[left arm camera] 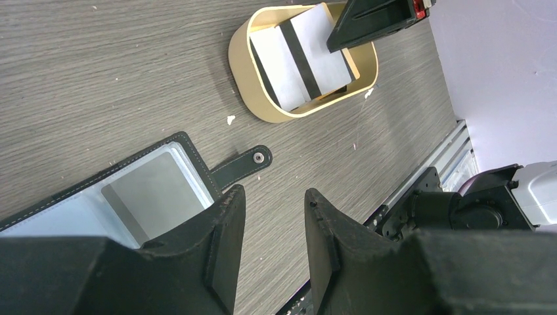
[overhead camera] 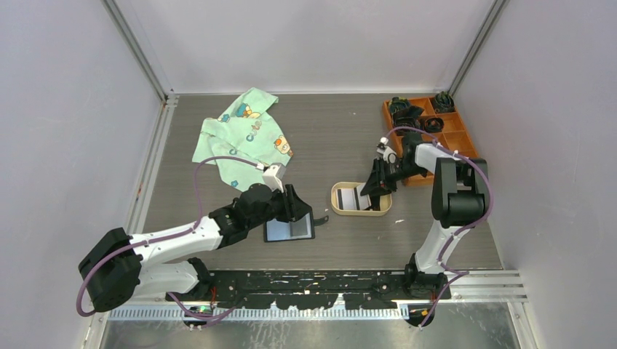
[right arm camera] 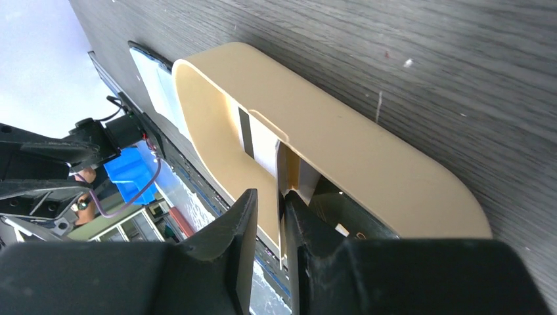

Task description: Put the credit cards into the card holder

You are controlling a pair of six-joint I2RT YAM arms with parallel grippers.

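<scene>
White and dark cards lie in a cream oval box. The open card holder, dark-edged with clear sleeves and a snap strap, lies flat left of the box. My left gripper hovers over the holder's right side, open, with nothing between its fingers. My right gripper is down at the box; in the right wrist view a thin upright card stands between its fingers, which show a gap, so whether it is held is unclear.
A green patterned cloth lies at the back left. An orange compartment tray with dark coiled items is at the back right, beside the right arm. Bare table lies behind the box.
</scene>
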